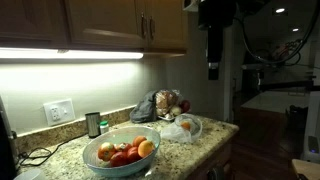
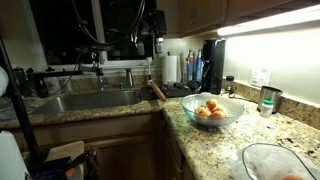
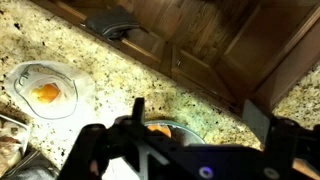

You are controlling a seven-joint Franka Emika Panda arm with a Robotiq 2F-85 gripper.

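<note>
My gripper is open, its two dark fingers far apart with nothing between them. It hangs high above the counter edge in exterior view 1, one dark finger (image 1: 214,50) pointing down; the other is hard to make out there. A pale bowl (image 2: 190,108) of red and orange fruit (image 2: 212,105) stands on the speckled counter below. In the wrist view, the gripper body hides much of the bowl; part of its rim and an orange fruit (image 3: 158,128) show. A clear plastic bag or container (image 3: 72,92) with an orange item (image 3: 46,93) lies apart from the bowl.
Bags (image 1: 145,107) and a dark red item (image 1: 178,103) sit beyond the clear plastic. A metal canister (image 2: 267,99) stands near the wall. Upper cabinets (image 1: 110,22) overhang the counter. The sink (image 2: 95,98) lies past the bowl. Bare counter (image 2: 215,145) shows between bowl and plastic.
</note>
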